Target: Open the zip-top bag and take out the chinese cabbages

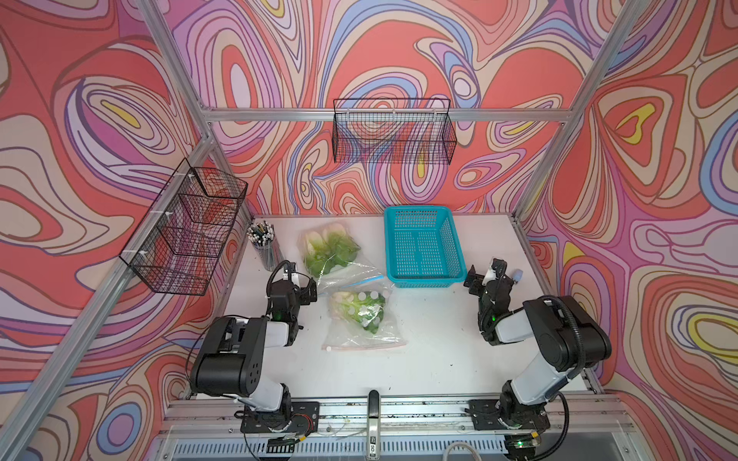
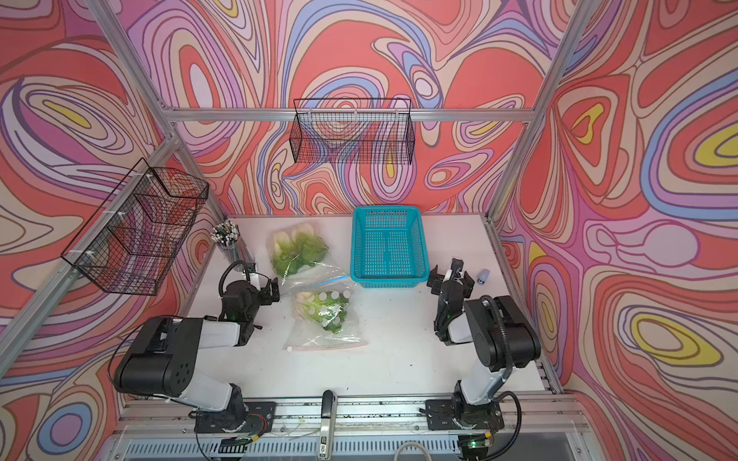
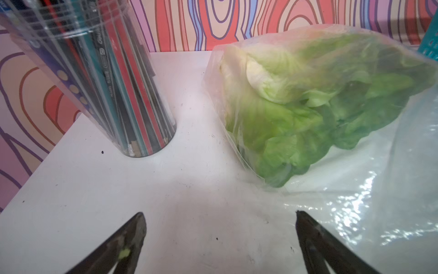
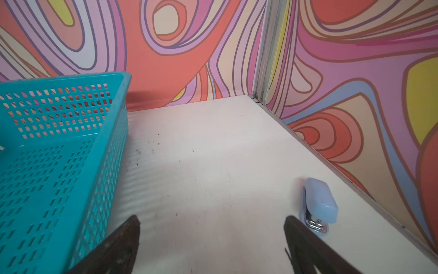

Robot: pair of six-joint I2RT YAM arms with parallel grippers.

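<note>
Two clear zip top bags lie flat on the white table, each with green leafy cabbage inside. The far bag's cabbage (image 1: pixel 330 249) shows large in the left wrist view, where the cabbage (image 3: pixel 292 109) sits under clear plastic. Nearer the front lies the second cabbage (image 1: pixel 361 309) in its bag (image 1: pixel 361 339); a blue strip (image 1: pixel 369 281) runs between the two bags. My left gripper is open left of the bags, empty between its fingers. Over on the right, my right gripper stands open and empty beside the basket.
A turquoise basket (image 1: pixel 425 282) stands at the back, right of the bags. A cup of pens (image 3: pixel 155 105) is close to my left gripper. The blue stapler (image 4: pixel 321 201) lies near the right wall. Bare table stretches across the front right.
</note>
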